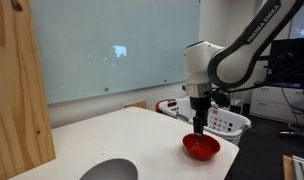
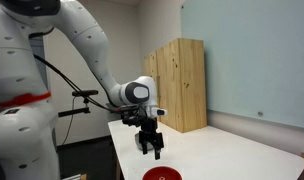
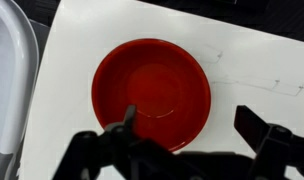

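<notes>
On the white table stands a red bowl [image 1: 201, 147], upright and empty in the wrist view. My gripper [image 1: 199, 118] is above it in exterior view 1, fingers pointing down. From the wrist camera, the fingers [image 3: 129, 117] are wide apart, one over the bowl [image 3: 152, 90] and the other over bare table to its right. Nothing is between them. A grey round bowl [image 1: 110, 169] lies at the table's near edge in exterior view 1. Exterior view 2 shows the red bowl [image 2: 162, 173] at the bottom edge, with the gripper [image 2: 150, 152] over it.
A white laundry basket [image 1: 227, 122] stands behind the red bowl, beside the table. A wooden panel [image 1: 19, 85] rises at the left, and a glass board [image 1: 122, 50] runs along the back. The table's middle [image 1: 112, 130] is clear.
</notes>
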